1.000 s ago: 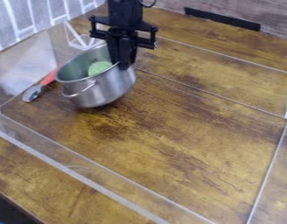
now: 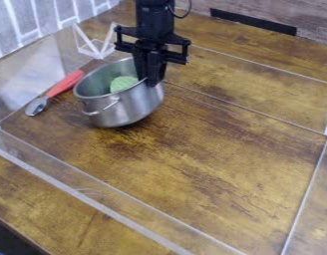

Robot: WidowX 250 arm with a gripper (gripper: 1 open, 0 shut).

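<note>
A steel pot [image 2: 127,108] stands tilted on the wooden table at the left, with a round green object [image 2: 121,84] inside it. My black gripper [image 2: 152,76] reaches down from above to the pot's back right rim, its fingers shut; whether the rim is between them is hard to tell. A spoon with a red handle [image 2: 63,86] lies to the left of the pot.
The wooden table [image 2: 219,179] is clear to the right and in front. Clear panels or strips run along the left and right sides, and a pale barrier stands at the back left.
The gripper and pot have shifted slightly right and toward the front; the pot appears a little less tilted than a second ago.
</note>
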